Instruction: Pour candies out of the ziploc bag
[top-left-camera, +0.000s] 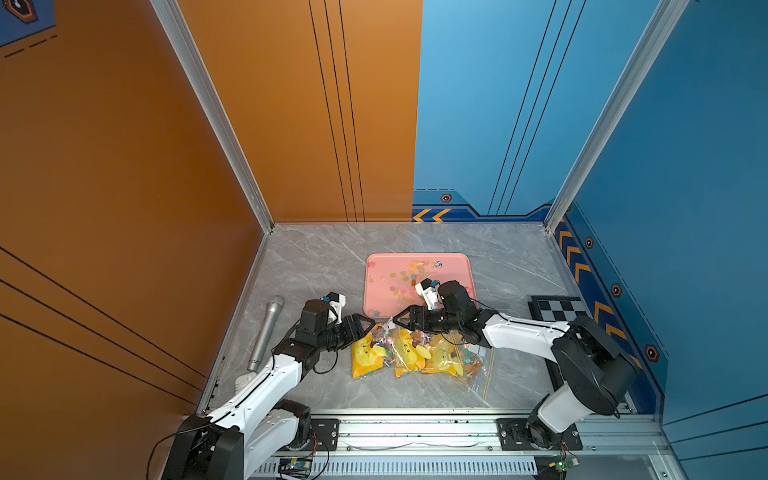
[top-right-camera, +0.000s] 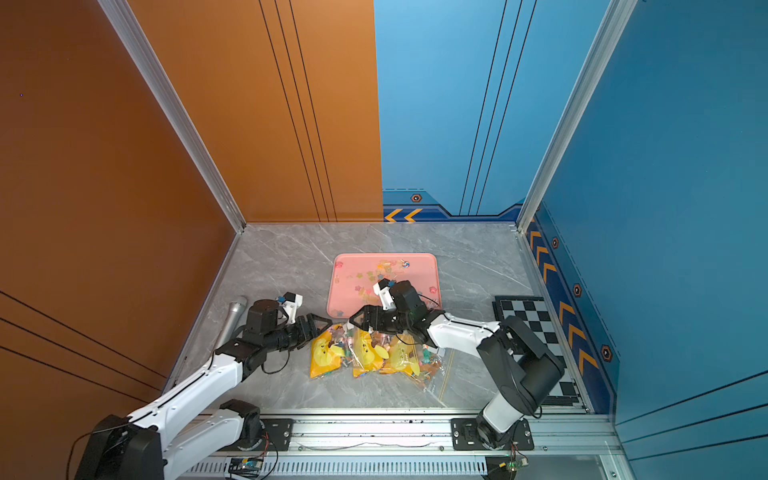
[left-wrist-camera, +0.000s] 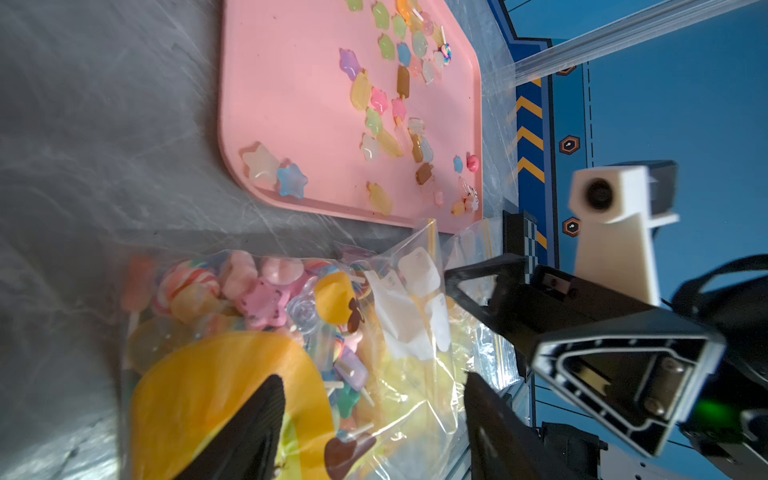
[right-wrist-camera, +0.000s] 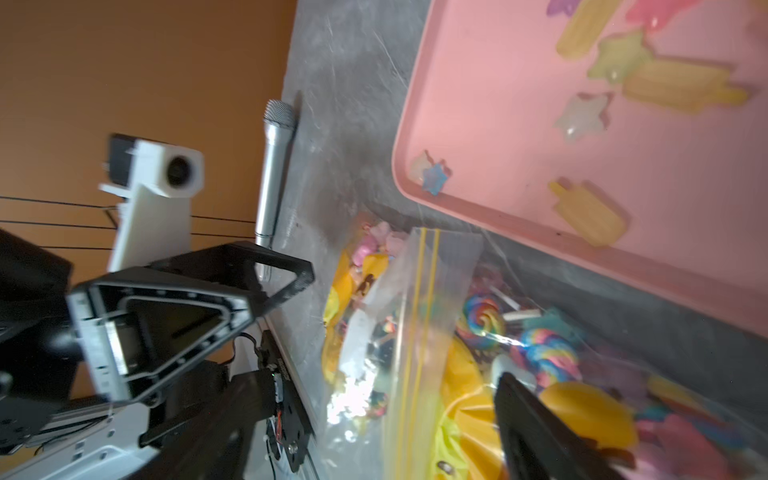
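Clear ziploc bags with yellow printed faces lie in a row in front of the pink tray: a left bag, a middle bag and a right bag. Candies show through their plastic. My left gripper is open above the left bag, its fingers apart over the yellow print and the clear upper part. Over the neighbouring bag, my right gripper also stands open; a bag's yellow-lined zip strip runs between its fingers in that view. Whether either gripper touches plastic, I cannot tell.
Loose candies are scattered across the tray. A silver microphone lies at the left, and a checkered board at the right. Both arms reach in low, their grippers close together. Bare grey table surrounds the tray's far side.
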